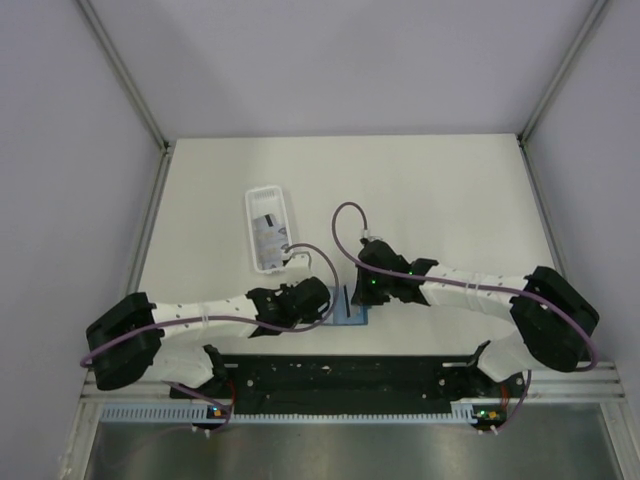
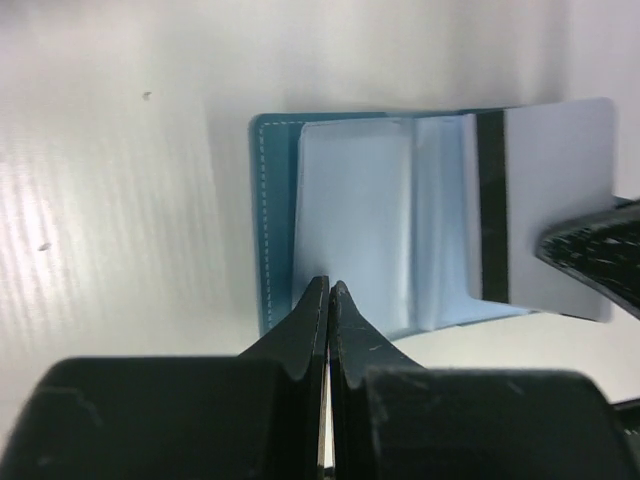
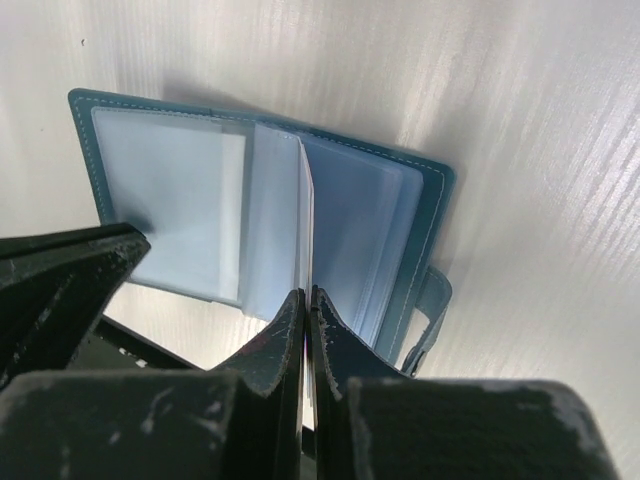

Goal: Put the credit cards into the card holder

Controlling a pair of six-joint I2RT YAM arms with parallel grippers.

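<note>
The open blue card holder (image 2: 345,220) lies flat on the table in front of the arms, its clear pockets showing. My right gripper is shut on a pale card (image 2: 560,190) with a black stripe, held on edge over the holder beside its middle fold. From the right wrist camera only the card's thin edge shows; whether its lower edge is inside a pocket I cannot tell. My left gripper is shut, nothing showing between its fingertips, over the holder's left-hand flap. In the top view the arms partly cover the holder.
A white tray (image 1: 251,232) holding cards (image 1: 268,242) stands behind the left arm. The holder's strap (image 3: 430,305) sticks out at its right end. Open table (image 1: 430,190) stretches across the back and right.
</note>
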